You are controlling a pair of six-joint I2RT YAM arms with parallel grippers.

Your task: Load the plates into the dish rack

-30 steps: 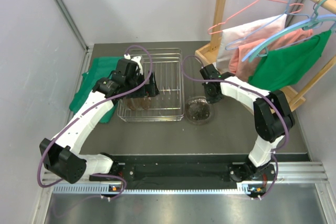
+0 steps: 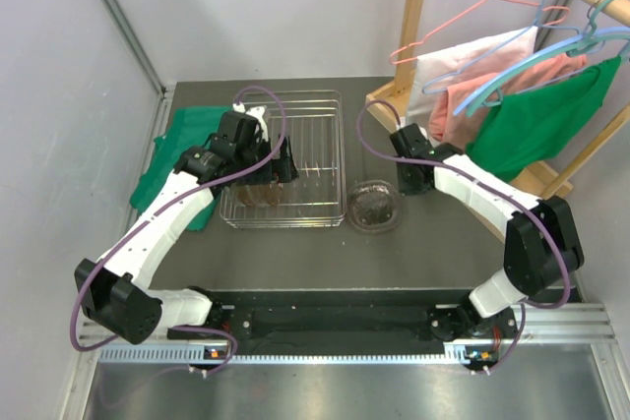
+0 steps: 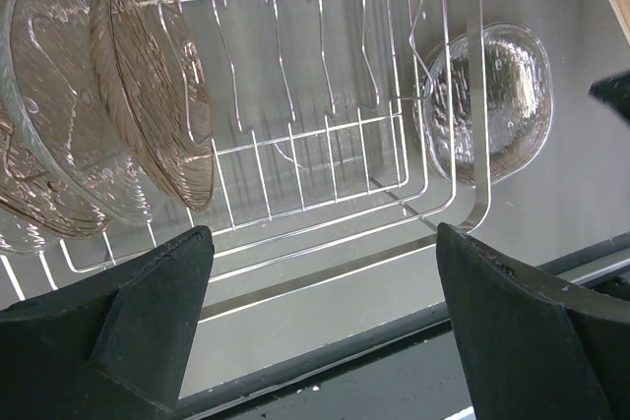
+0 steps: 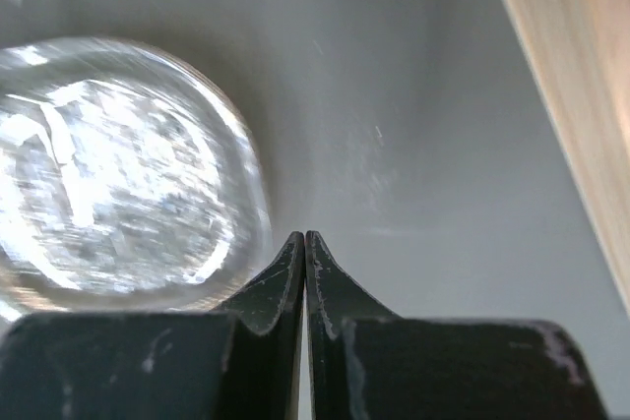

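A clear glass plate (image 2: 374, 208) lies flat on the table, just right of the wire dish rack (image 2: 330, 159). Several glass plates, among them an amber one (image 3: 157, 76), stand on edge in the rack's left part; the slots to their right are empty. Over the rack, my left gripper is open, its fingers wide apart with nothing between them. My right gripper is shut, and no object shows between its tips. In the right wrist view those tips appear beside the rim of the flat plate (image 4: 128, 174); whether they touch it I cannot tell.
A wooden clothes stand (image 2: 409, 31) with hangers and hanging cloths takes up the right back, near the right arm. A green cloth (image 2: 167, 159) lies left of the rack. Bare table shows along the front.
My right gripper has shifted to the right, away from the flat plate, with its arm swinging right. The plate, the rack and my left arm look unmoved.
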